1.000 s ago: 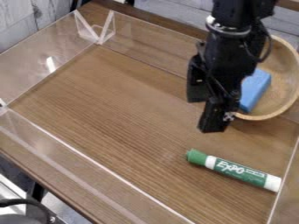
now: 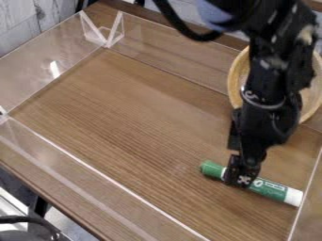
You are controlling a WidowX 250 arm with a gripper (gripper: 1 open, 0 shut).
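Note:
My black gripper [image 2: 243, 166] is low at the right of the camera view, open, its fingertips at the green-and-white EXPO marker [image 2: 280, 192] and hiding part of its label. The marker lies diagonally on the wooden surface in the lower right. Whether the fingertips touch it is hard to tell.
A wooden bowl [image 2: 311, 89] sits at the back right, mostly behind my arm. The wooden tray floor [image 2: 113, 132] is clear on the left and middle, bordered by clear plastic walls.
My gripper has moved down and toward the front, from above the bowl's front edge onto the marker. The blue object in the bowl is now hidden behind it.

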